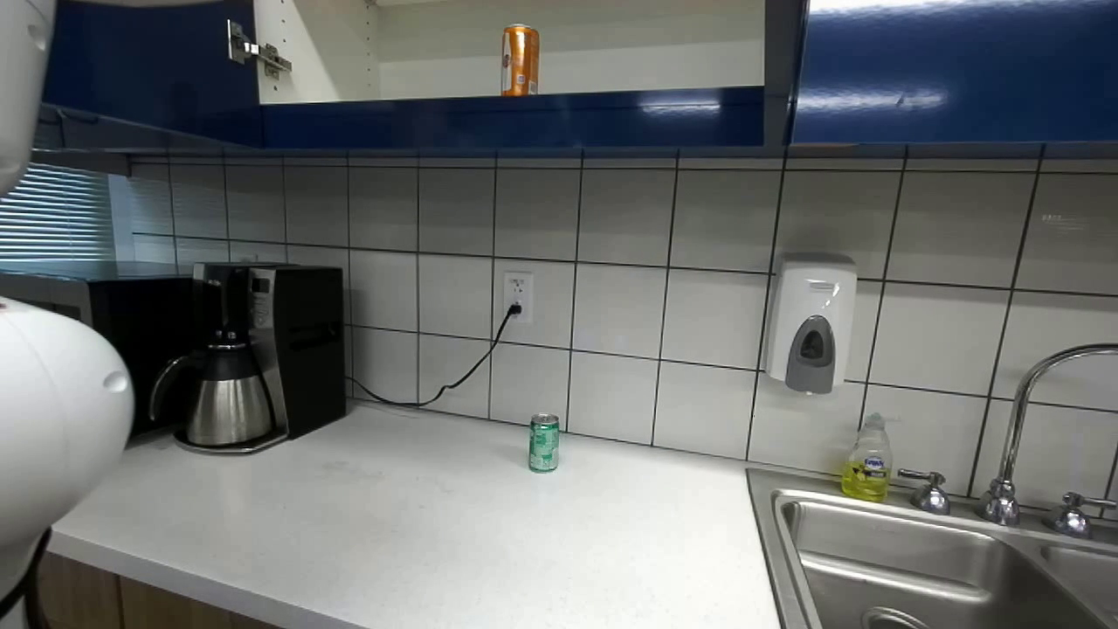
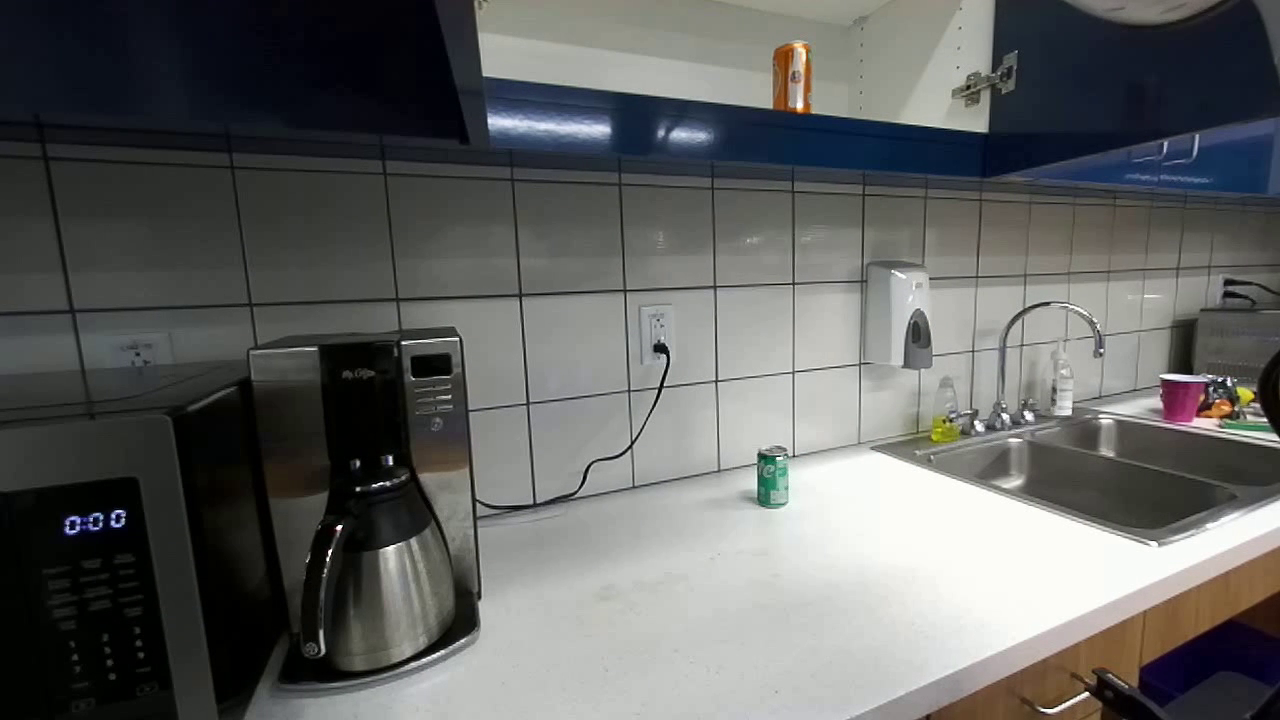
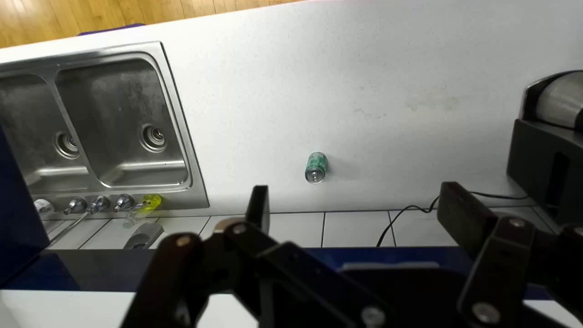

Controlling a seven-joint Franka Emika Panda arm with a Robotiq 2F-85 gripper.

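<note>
An orange can (image 1: 520,61) stands upright in the open cabinet, near the front edge of its shelf; it also shows in the second exterior view (image 2: 792,77). On the white counter a green can (image 1: 544,442) stands upright, a little out from the tiled wall. From above, the wrist view shows that green can (image 3: 315,167) well beyond and below my gripper. Its fingers are spread wide, with nothing between them. Neither exterior view shows the gripper itself. The orange can is not visible in the wrist view.
The blue cabinet (image 1: 514,122) hangs over the counter, its door swung open. A coffee maker (image 2: 372,504) and a microwave (image 2: 108,564) occupy one end, the sink (image 3: 117,120) the other. A soap bottle (image 1: 867,461) stands behind the sink. Much of the counter is clear.
</note>
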